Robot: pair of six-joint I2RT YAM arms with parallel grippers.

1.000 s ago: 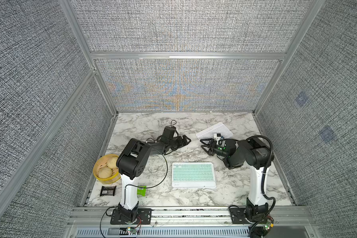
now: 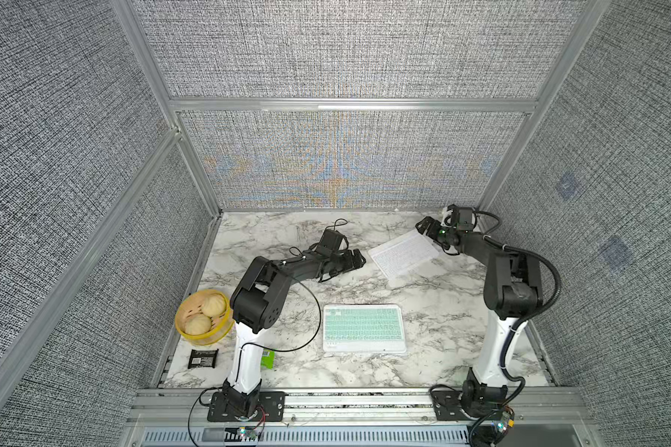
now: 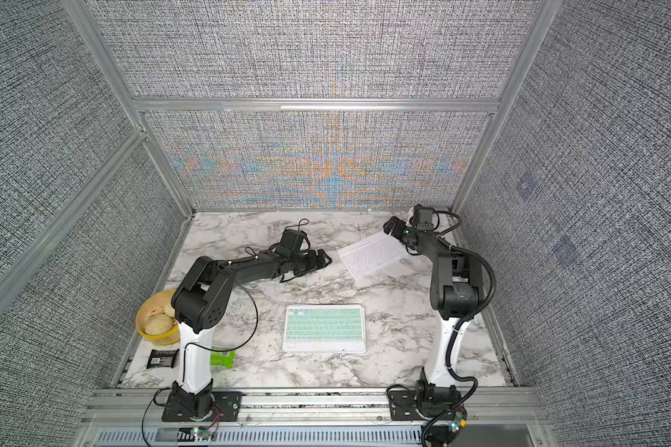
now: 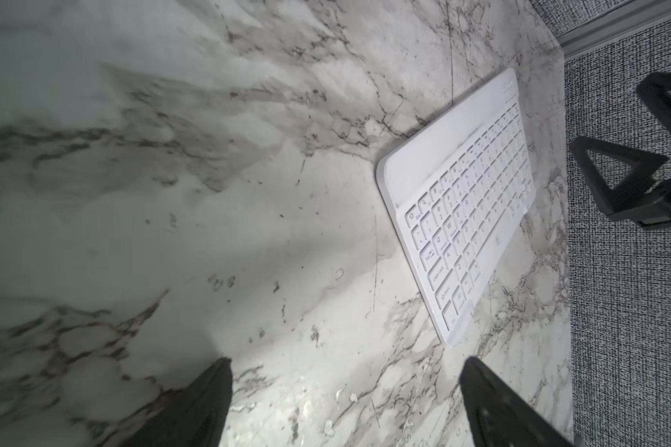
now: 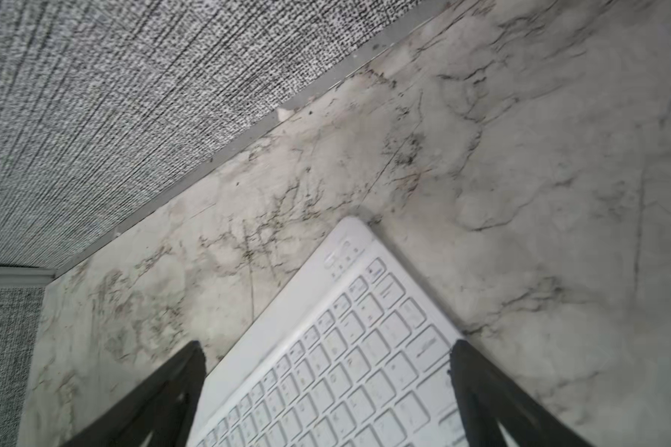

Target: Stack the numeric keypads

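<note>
A white keyboard (image 2: 402, 253) lies angled at the back right of the table; it also shows in the left wrist view (image 4: 462, 201) and right wrist view (image 5: 335, 350). A mint-keyed white keyboard (image 2: 363, 327) lies front centre. My left gripper (image 2: 356, 259) is open and empty just left of the white keyboard (image 3: 369, 254), low over bare marble in its wrist view. My right gripper (image 2: 425, 225) is open above the back right end of that keyboard, nothing between its fingers.
A bamboo steamer with two buns (image 2: 180, 320) sits at the left edge, with a dark packet (image 2: 202, 358) and a green packet (image 2: 267, 359) below it. Bare table surrounds the keyboards, and walls enclose three sides.
My right gripper has swung back and right from in front of the white keyboard to over its far end. My left gripper has shifted slightly right.
</note>
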